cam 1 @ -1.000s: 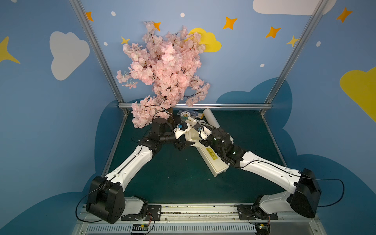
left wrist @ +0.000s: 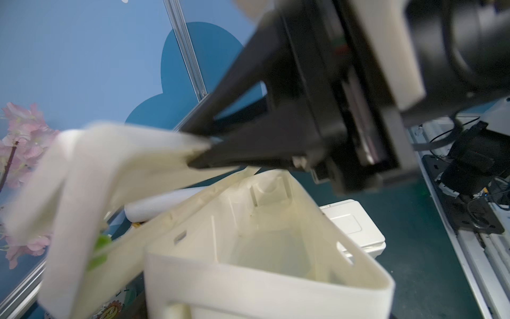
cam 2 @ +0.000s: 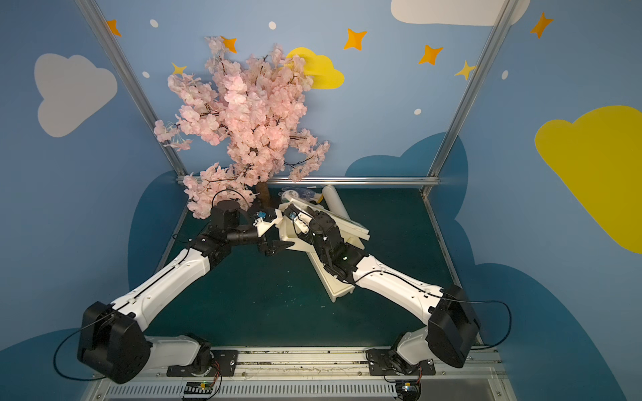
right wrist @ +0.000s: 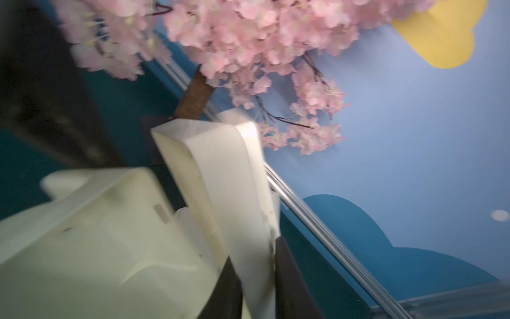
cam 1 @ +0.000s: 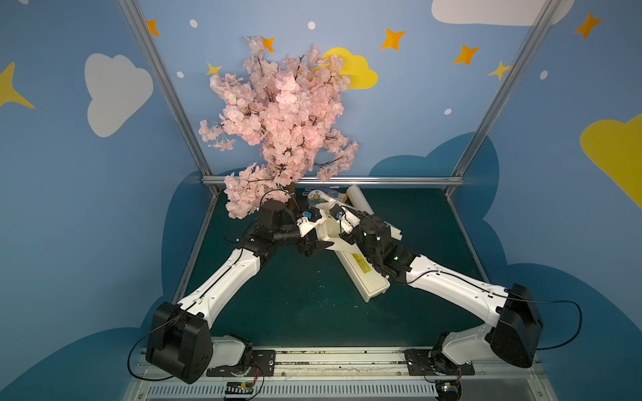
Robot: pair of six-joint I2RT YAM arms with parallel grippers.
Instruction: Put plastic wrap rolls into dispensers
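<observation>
An open cream dispenser [left wrist: 340, 297] stands in mid-table; no roll shows in the visible part of its inside. Its raised lid [left wrist: 101, 175] is blurred, tilted along the back side. My right gripper is at the lid's edge; in the right wrist view its fingers [right wrist: 297, 287] lie either side of the lid [right wrist: 228, 175], and whether they press it is unclear. My left gripper [cam 1: 321, 229] stands open at the dispenser's left end. A white wrap roll [cam 1: 361, 201] lies behind. A second, closed dispenser [cam 1: 371, 284] with a yellow label lies in front.
Small packaged items [cam 2: 304, 193] lie at the back by the roll. A pink blossom tree [cam 1: 287, 120] stands back left. The table [cam 1: 287, 300] is bare at the front left and along the right. Both arms crowd the dispenser.
My right arm has shifted slightly. The lid has changed its tilt, and its far right end now shows beyond the right gripper. The left arm has stayed almost still.
</observation>
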